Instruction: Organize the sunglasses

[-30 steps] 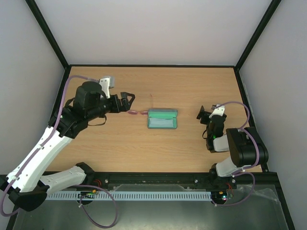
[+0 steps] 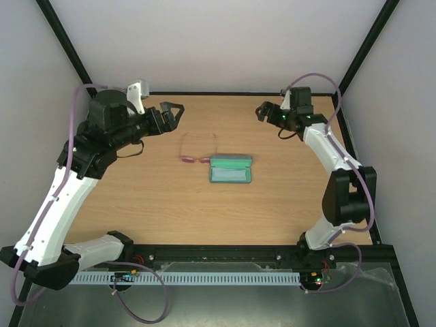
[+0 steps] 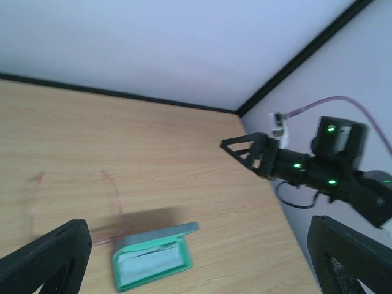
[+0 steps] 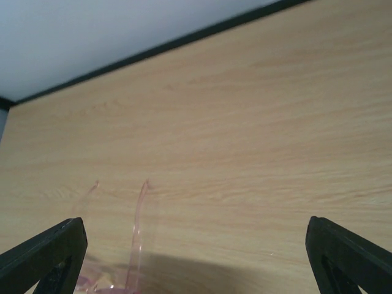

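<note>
Pink-framed sunglasses (image 2: 189, 160) lie on the table with both temples spread out toward the back. Their right end touches or lies under the left edge of an open teal case (image 2: 230, 176). In the left wrist view the case (image 3: 151, 265) shows its lid up and a pale cloth (image 3: 150, 262) inside. My left gripper (image 2: 178, 116) hangs open and empty, up and left of the sunglasses. Open and empty too, my right gripper (image 2: 263, 113) is at the back right, well away from the case. The right wrist view cuts off the sunglasses (image 4: 133, 269) at its lower left.
Bare wooden table (image 2: 286, 204) surrounds the case, with wide free room in front and to the right. White walls with dark frame edges (image 2: 218, 93) bound the back and sides.
My right arm has reached toward the back and turned inward to the left. The left gripper has drawn back slightly left and away from the sunglasses, uncovering their left temple. Sunglasses and case have not moved.
</note>
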